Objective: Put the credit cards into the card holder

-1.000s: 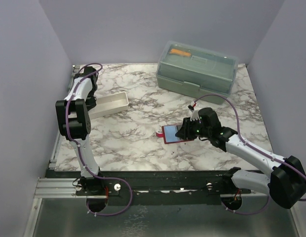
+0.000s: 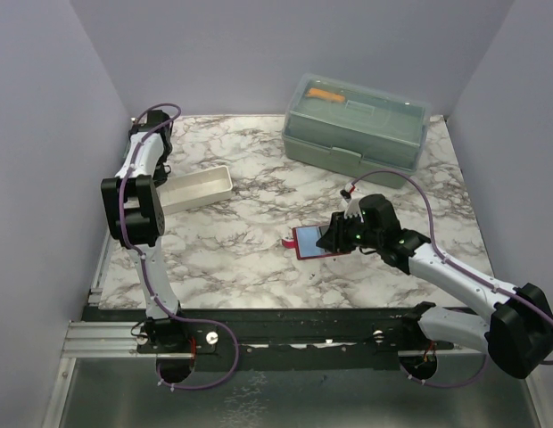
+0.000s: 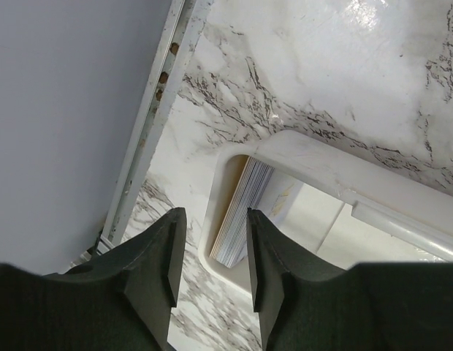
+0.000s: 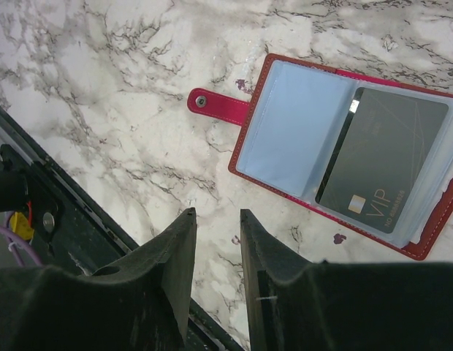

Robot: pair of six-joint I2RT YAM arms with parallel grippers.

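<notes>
A white tray (image 2: 205, 184) stands at the left of the table. At one end of it a stack of cards (image 3: 244, 210) is seen edge-on, leaning near the end wall. My left gripper hovers above that end, part open, the gap between its fingers empty. The red card holder (image 2: 310, 242) lies unfolded near the middle front, its strap pointing left. A dark VIP card (image 4: 382, 157) rests under one of its clear sleeves; the sleeve (image 4: 298, 131) nearest the strap looks empty. Over bare marble beside the holder, my right gripper is part open with nothing in it.
A green lidded box (image 2: 355, 129) occupies the back right. The left wall and a metal rail (image 3: 157, 95) run close beside the left gripper. Bare marble (image 2: 250, 196) separates the tray from the holder.
My left gripper has shifted slightly left and toward the back over the tray's end. The right arm, tray and holder look unmoved.
</notes>
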